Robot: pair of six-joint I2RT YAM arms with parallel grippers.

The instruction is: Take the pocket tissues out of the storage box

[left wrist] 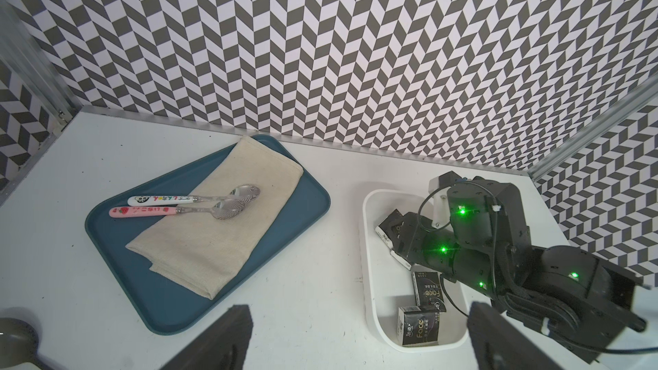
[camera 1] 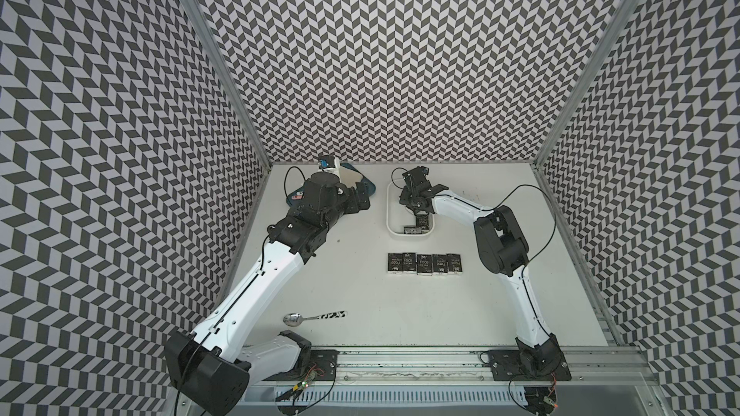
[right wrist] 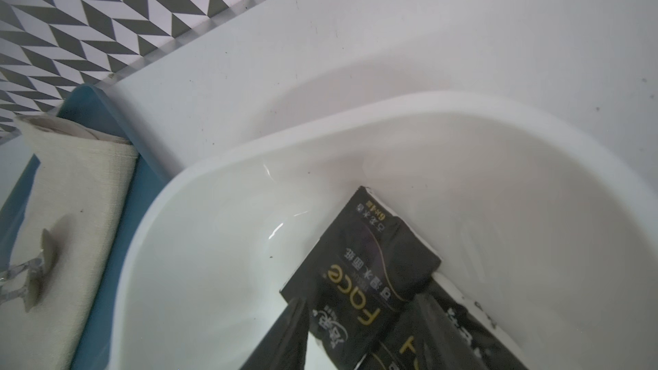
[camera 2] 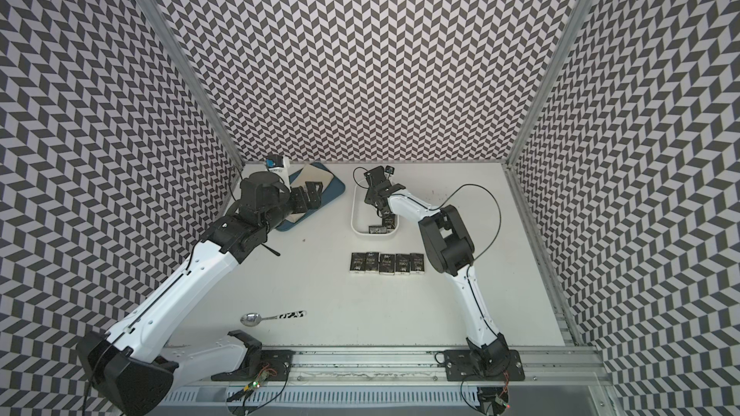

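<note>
The white storage box point(right wrist: 205, 233) stands at the back middle of the table. Inside, in the right wrist view, one black tissue pack point(right wrist: 363, 267) lies overlapping a second pack point(right wrist: 473, 322). My right gripper reaches down into the box, its open fingers spread over these packs. Near the box's front end, the left wrist view shows an upright pack point(left wrist: 419, 325) and another pack point(left wrist: 429, 289). Several packs point(camera 1: 424, 263) lie in a row on the table before the box. My left gripper hangs open and empty near the tray.
Left of the box is a blue tray point(left wrist: 113, 267) with a beige cloth point(left wrist: 253, 164) and two spoons point(left wrist: 226, 207) on it. A loose spoon point(camera 1: 293, 319) lies at the front left. Table around the row of packs and to the right is clear.
</note>
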